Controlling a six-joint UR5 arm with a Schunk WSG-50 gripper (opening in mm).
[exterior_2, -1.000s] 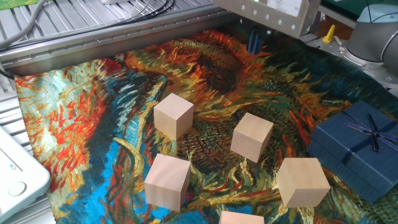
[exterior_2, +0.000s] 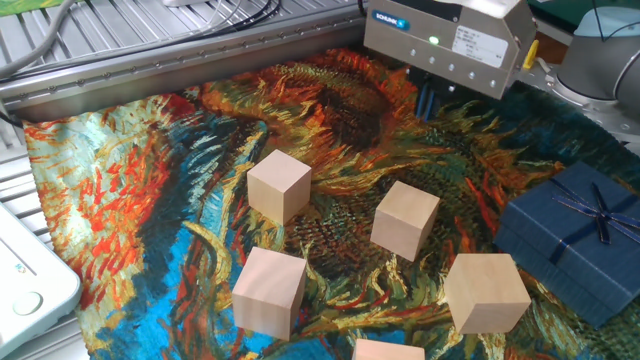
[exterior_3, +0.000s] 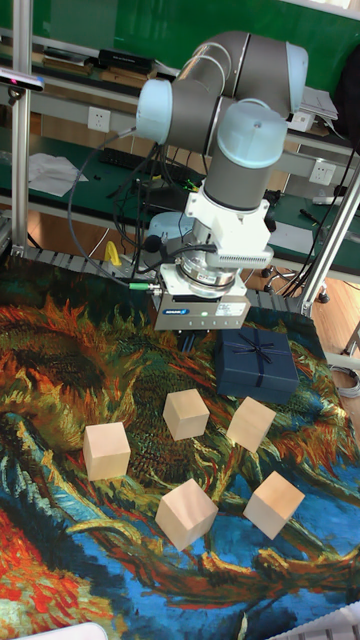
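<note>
Several plain wooden cubes lie apart from one another on the patterned cloth. In exterior view 2 one cube (exterior_2: 279, 187) sits at the back left, and another (exterior_2: 405, 221) is nearer the middle. A third cube (exterior_2: 270, 293) is at the front left, a further cube (exterior_2: 487, 293) at the right by the box, and the frontmost cube (exterior_2: 390, 352) is cut by the lower edge. My gripper (exterior_2: 427, 103) hangs beyond them, clear of every cube. Its narrow dark fingers look shut together, with nothing visible between them; exterior view 3 shows the gripper (exterior_3: 187, 342) pointing down behind the cubes.
A dark blue ribboned gift box (exterior_2: 575, 235) stands right of the cubes, close to the gripper in exterior view 3. Metal framing (exterior_2: 180, 72) borders the cloth at the back. A white device (exterior_2: 30, 285) sits at the left edge. The cloth's left side is otherwise bare.
In exterior view 2 my gripper has come down and slightly right, with more of its housing now in view. The cubes and the box have stayed put.
</note>
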